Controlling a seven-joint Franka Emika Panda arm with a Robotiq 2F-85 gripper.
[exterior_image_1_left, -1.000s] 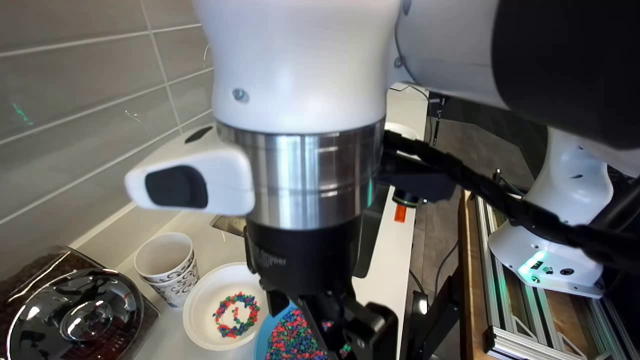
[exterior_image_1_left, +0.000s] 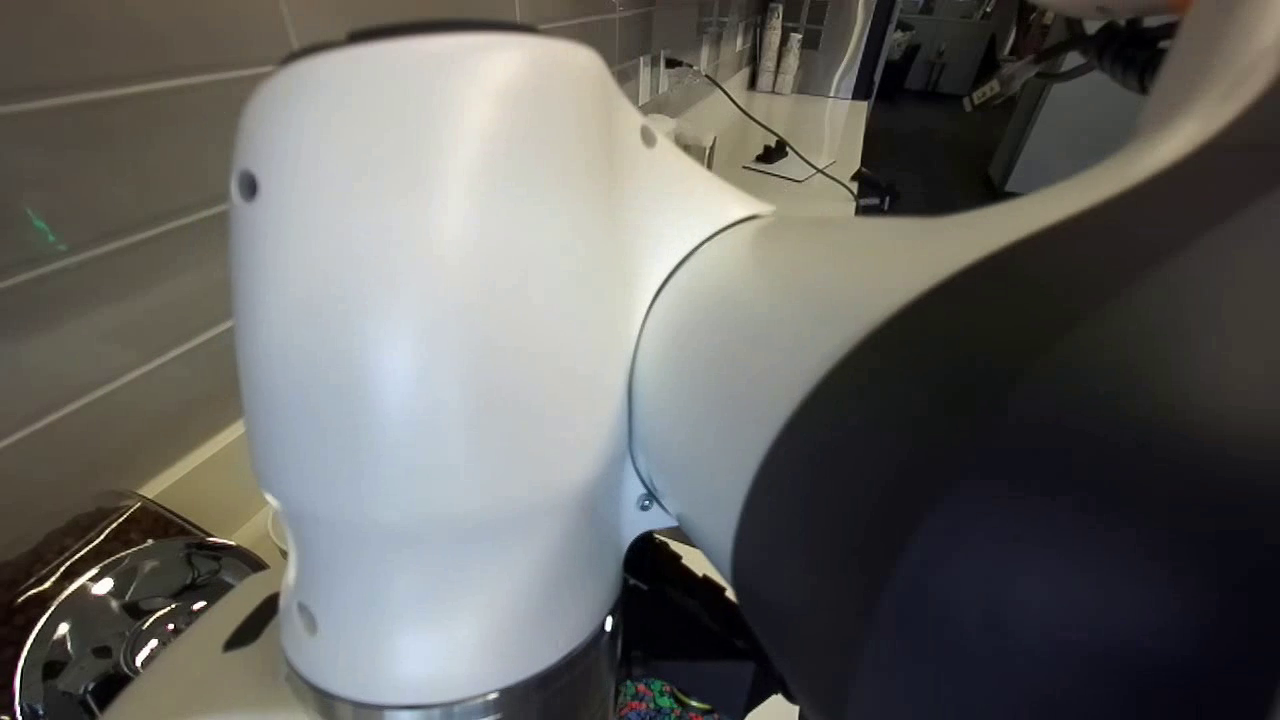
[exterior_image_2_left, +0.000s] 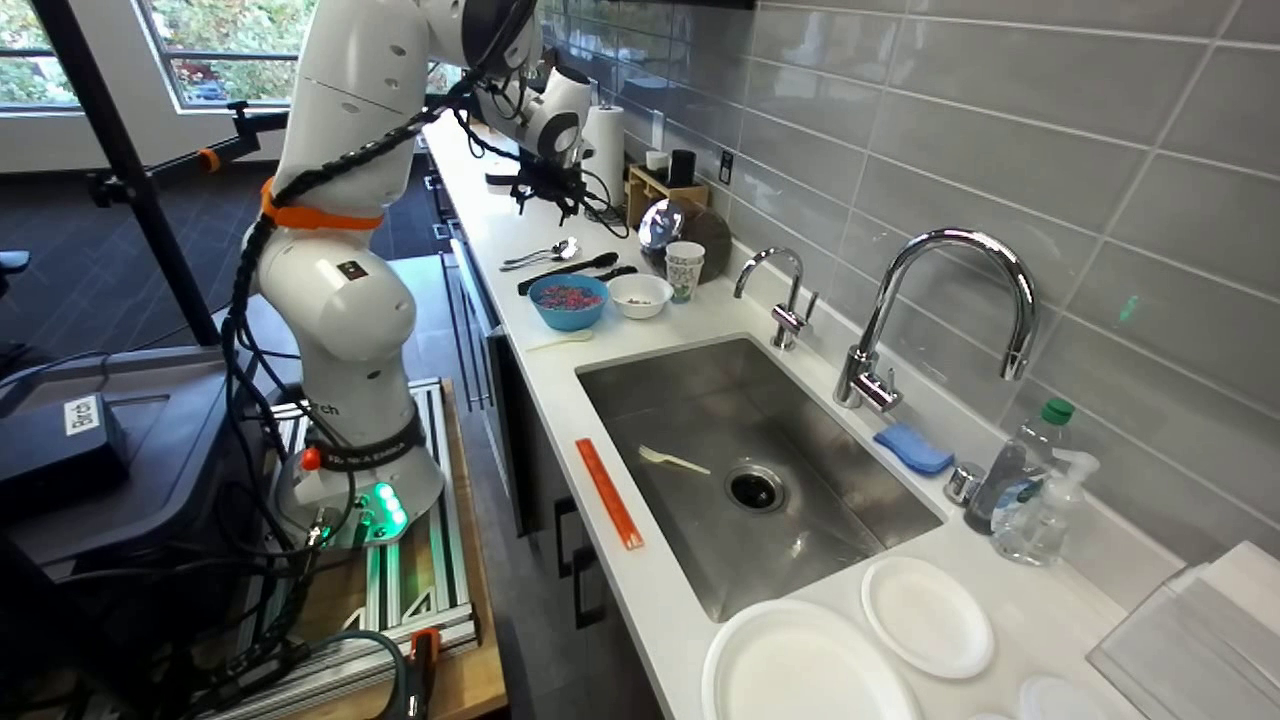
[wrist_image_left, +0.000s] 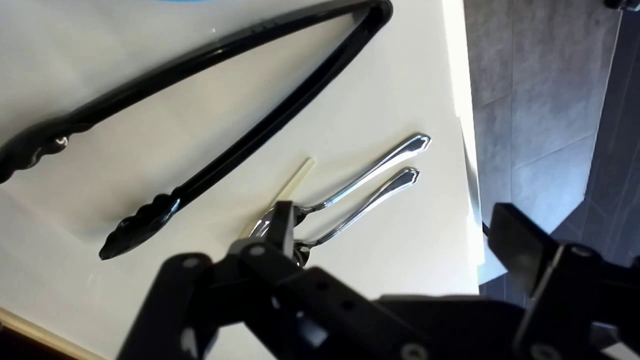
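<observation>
My gripper stands open above the counter, nothing held between its fingers. Two silver spoons (wrist_image_left: 369, 180) lie below it in the wrist view, their bowls partly hidden by the left finger. A pale, thin utensil (wrist_image_left: 297, 179) rests against them. Black tongs (wrist_image_left: 258, 138) lie spread alongside. In exterior view 2 a blue bowl (exterior_image_2_left: 567, 319) holds many small coloured pieces; the white bowl (exterior_image_2_left: 639, 310) beside it has a few. The gripper is out of sight below the lower edge in exterior view 1.
A paper cup (exterior_image_2_left: 684, 266) and a shiny lid (exterior_image_2_left: 661, 224) stand by the wall. The sink (exterior_image_2_left: 672, 528) has a pale utensil in it. An orange strip (exterior_image_2_left: 608, 492) lies along its front edge. Bare counter surrounds the spoons.
In exterior view 1 the arm has come much closer to the camera and now blocks most of the scene. The gripper, previously visible over the blue bowl, has left that spot.
</observation>
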